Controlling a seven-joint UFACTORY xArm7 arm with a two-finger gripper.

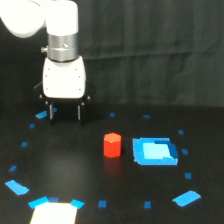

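A red block [112, 145], six-sided in outline, stands on the dark table near the middle of the camera view. To its right is a flat blue square [140, 144] with a paler, nearly white inner area and nothing resting on it. My gripper [65, 112] hangs at the upper left, pointing down, to the left of the red block and higher in the view. Its dark fingers are hard to make out against the background, but they appear spread apart, with nothing visible between them.
A bright pale object [53, 214] is cut off by the bottom edge at left. Pieces of blue tape [186, 198] and small blue marks dot the table. Behind hangs a dark curtain [150, 55]. Between the gripper and the block, the surface looks clear.
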